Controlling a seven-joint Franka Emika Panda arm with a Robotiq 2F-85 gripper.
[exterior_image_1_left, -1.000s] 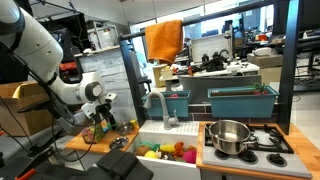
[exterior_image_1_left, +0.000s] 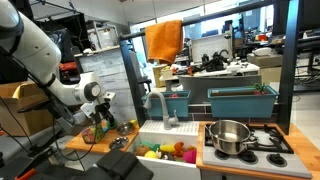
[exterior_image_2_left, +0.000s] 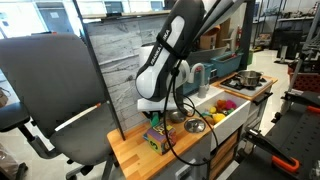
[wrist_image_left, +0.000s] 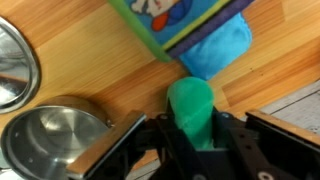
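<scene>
In the wrist view my gripper is shut on a green object (wrist_image_left: 190, 105), with part of it bulging out between the fingers. What exactly it is cannot be told. Close by on the wooden counter (wrist_image_left: 120, 75) lie a colourful box (wrist_image_left: 180, 15) with a cartoon picture and a blue cloth-like piece (wrist_image_left: 217, 48). The metal pot (wrist_image_left: 55, 140) and a round metal lid (wrist_image_left: 12, 65) are on the other side. From the second exterior view, the green thing (exterior_image_2_left: 155, 116) shows just under the gripper, above the colourful box (exterior_image_2_left: 157, 142).
A sink (exterior_image_1_left: 165, 138) with several colourful items stands right of this counter end. Farther right, a steel pot (exterior_image_1_left: 230, 136) sits on the stove. The faucet (exterior_image_1_left: 160, 106) rises behind the sink. Bare wood lies in front of the box.
The arm and gripper have shifted slightly at the left end of the counter. The sink and stove area look the same.
</scene>
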